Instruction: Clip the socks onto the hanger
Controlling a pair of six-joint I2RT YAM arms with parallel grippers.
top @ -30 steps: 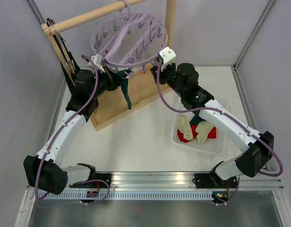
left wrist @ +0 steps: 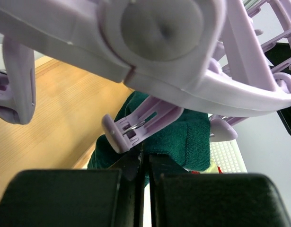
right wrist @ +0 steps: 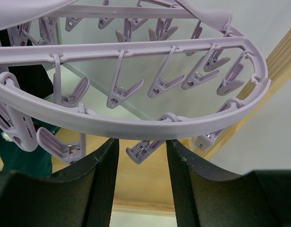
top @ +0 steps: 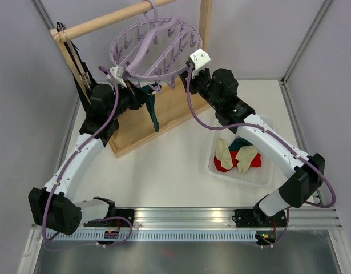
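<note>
The lilac round hanger (top: 158, 78), ringed with clips, hangs from the wooden stand. A dark green sock (top: 152, 112) dangles below its front left rim, and my left gripper is shut on its upper fold. Beside that fold, a lilac clip (left wrist: 138, 124) lies across the sock in the left wrist view; whether it grips the cloth cannot be told. My right gripper stands part open at the front right rim. Its fingers (right wrist: 106, 158) are on either side of another clip (right wrist: 144, 150), with no sock between them.
A white bin (top: 242, 178) at the right holds red, cream and green socks (top: 245, 158). Wooden posts (top: 205, 23) and a wooden base (top: 129, 128) flank the hanger. Bare white table (top: 169, 171) lies in front of it.
My right gripper has moved a little up and to the left, closer to the hanger's rim. The left arm and the hanging green sock look unmoved.
</note>
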